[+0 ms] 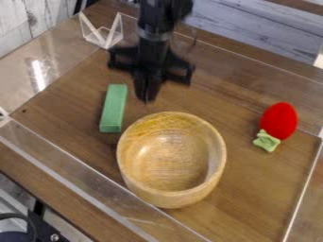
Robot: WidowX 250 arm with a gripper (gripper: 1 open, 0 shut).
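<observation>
My arm and gripper point(147, 74) hang over the back middle of the wooden table, dark and blurred, so the fingers are hard to make out. A green block point(112, 108) lies left of a large wooden bowl point(169, 189), with the gripper above and to its right, apparently apart from it. The bowl is empty. At the right lies a red oval object point(279, 121), with a small light-green piece point(266, 141) at its lower end.
A clear folded plastic piece point(101, 31) stands at the back left. Clear low walls edge the table point(252, 189). The table is bare between the bowl and the back edge.
</observation>
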